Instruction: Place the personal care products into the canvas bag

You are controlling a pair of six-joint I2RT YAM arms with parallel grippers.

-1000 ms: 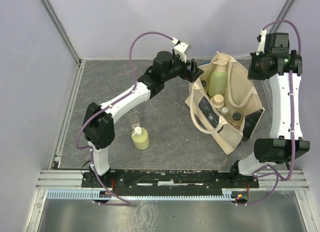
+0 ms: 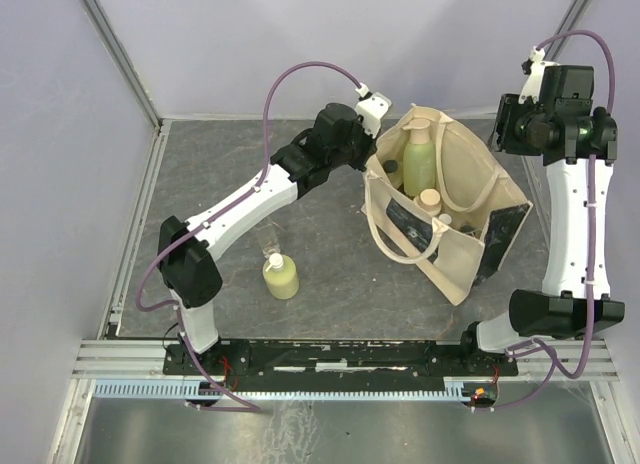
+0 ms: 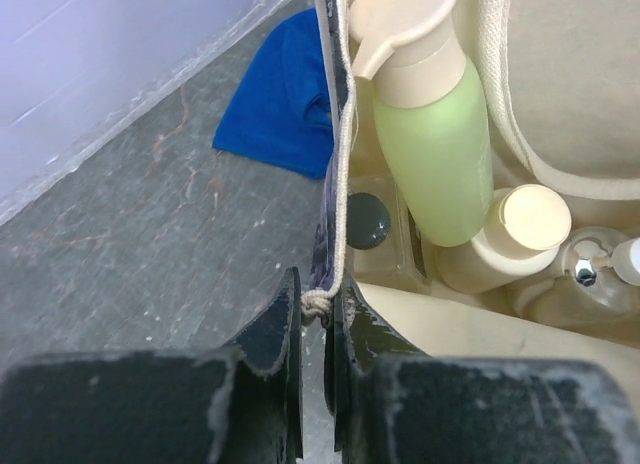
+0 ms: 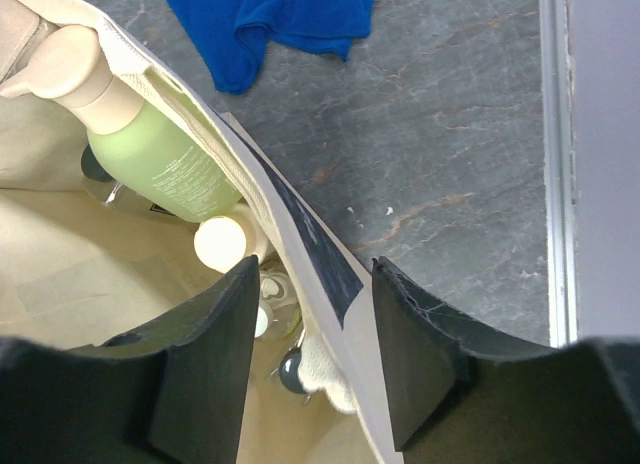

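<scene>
The beige canvas bag (image 2: 450,269) stands open on the right of the table. Inside it are a tall green bottle (image 2: 419,164), a cream-lidded jar (image 2: 428,201) and several small clear bottles. My left gripper is shut on the bag's left rim, pinching the edge where a corded seam (image 3: 345,154) runs. At the bag's right side, my right gripper is open, its fingers on either side of the right rim and apart from it. A pale green pump bottle (image 2: 281,276) stands outside on the table, left of the bag.
Beside the pump bottle is a clear container (image 2: 268,236). A blue cloth (image 4: 275,24) lies on the table behind the bag. The left and middle of the table (image 2: 340,254) are otherwise mostly bare.
My left gripper went from open to shut on the left rim, and that side of the bag was drawn leftward. My right gripper has opened and shifted slightly.
</scene>
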